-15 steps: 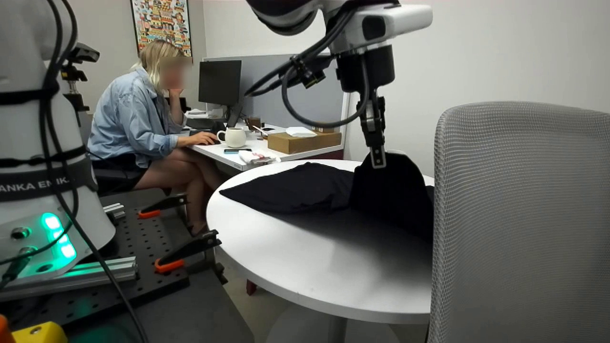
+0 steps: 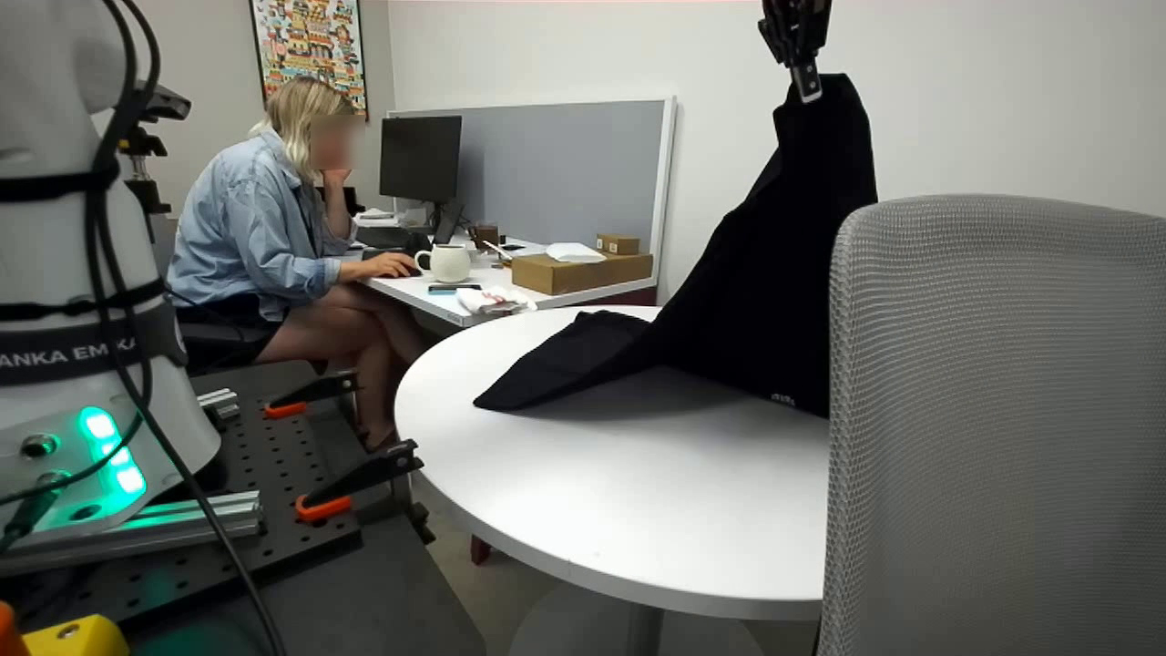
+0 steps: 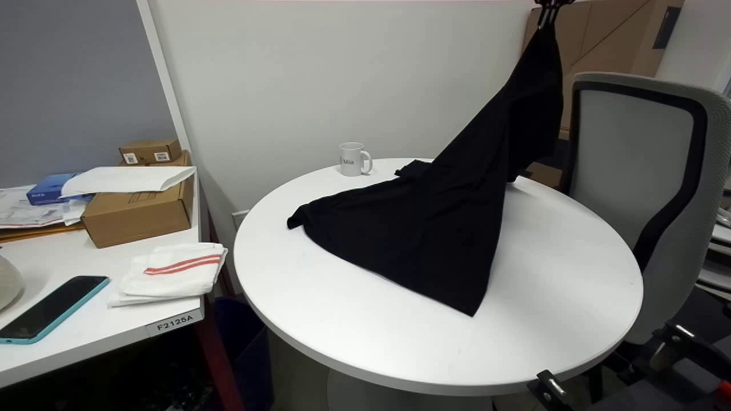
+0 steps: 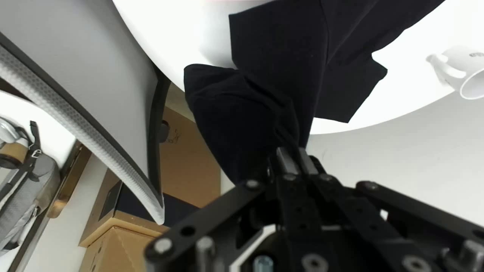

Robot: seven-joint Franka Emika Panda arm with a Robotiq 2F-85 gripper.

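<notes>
A black cloth (image 3: 438, 219), looking like a garment, hangs in a steep slope from my gripper (image 2: 806, 86). In exterior view 2 the gripper (image 3: 546, 17) is at the top edge, shut on the cloth's upper corner. The cloth's lower part still rests on the white round table (image 3: 329, 342). From the wrist view, dark fabric (image 4: 281, 59) runs down from between the fingertips to the table. Small pale print (image 2: 782, 399) shows near its lower edge in exterior view 1.
A white mug (image 3: 352, 161) stands at the table's far edge, left of the cloth. A grey mesh chair (image 2: 1006, 415) is close on the right. The table's front is bare. A person (image 2: 273, 219) sits at the desk (image 2: 399, 288).
My gripper has risen high and shifted right in exterior view 1, drawing the cloth up with it. The cloth, mostly lying on the table before, is now stretched upward.
</notes>
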